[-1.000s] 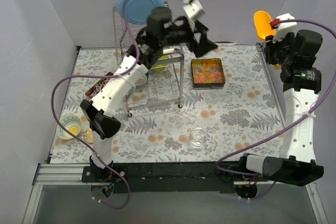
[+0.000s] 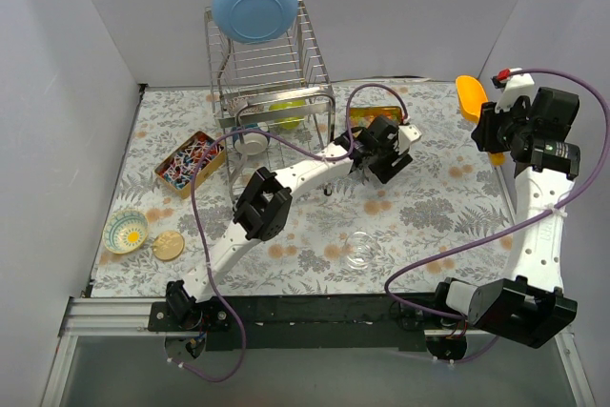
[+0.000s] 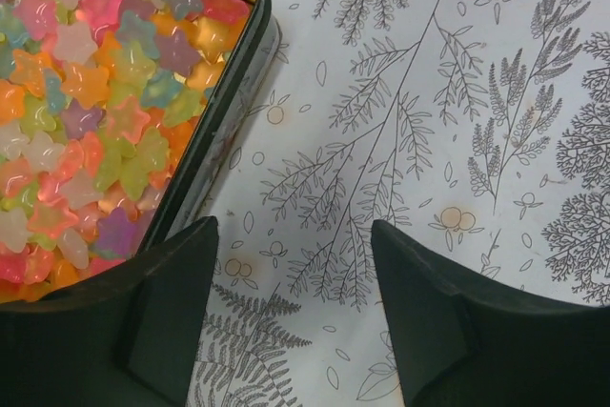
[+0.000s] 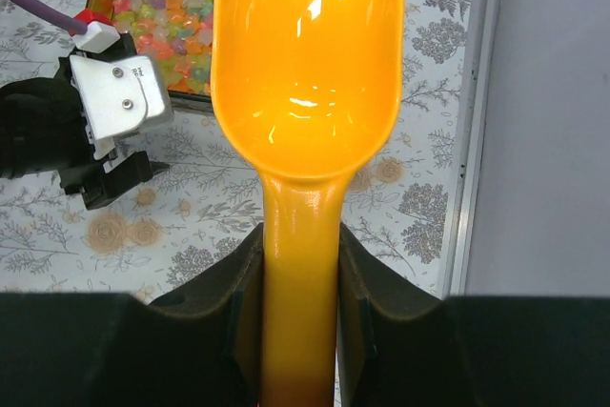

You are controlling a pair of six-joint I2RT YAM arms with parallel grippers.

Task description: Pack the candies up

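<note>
A dark-rimmed box [image 3: 226, 92] full of colourful star-shaped candies [image 3: 88, 85] fills the upper left of the left wrist view. My left gripper is open over the patterned table, just beyond the box's rim, and only tabletop shows between its fingers. From above, the left arm hides part of the candy box [image 2: 358, 113]. An orange scoop [image 4: 307, 73] is held up high by my right gripper, whose fingers are shut on the handle. In the top view this scoop [image 2: 470, 97] is at the right edge of the table.
Behind the left arm stands a wire rack [image 2: 310, 54] with a blue plate [image 2: 254, 5]. A clear glass dish [image 2: 360, 251] sits on the front table. At left are a box of wrapped sweets [image 2: 189, 163], a patterned bowl [image 2: 126, 232] and a wooden disc [image 2: 168, 245].
My left arm has swung down from above the rack to the candy box's front right corner. The right gripper, still holding the scoop, has shifted slightly left and down in the top view.
</note>
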